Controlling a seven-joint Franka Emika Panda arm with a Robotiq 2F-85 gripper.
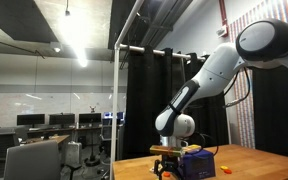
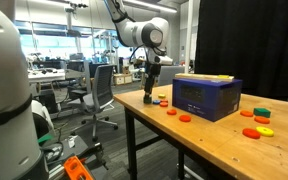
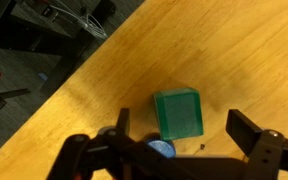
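In the wrist view a green block [image 3: 178,113] lies on the wooden table, between and just ahead of my open fingers. My gripper points down over it, one finger on each side, with nothing held. Just below the block in that view is a small blue round thing [image 3: 162,149], partly hidden by the gripper body. From the other side, my gripper [image 2: 150,90] hangs low over the table's far corner, left of the purple box; whether it touches the block cannot be made out there.
A purple box [image 2: 206,98] with a yellow thing [image 2: 214,77] on top stands close beside the gripper. Red discs [image 2: 184,118], a yellow disc [image 2: 265,131] and another green block [image 2: 261,112] lie around it. The table edge [image 3: 50,92] is near.
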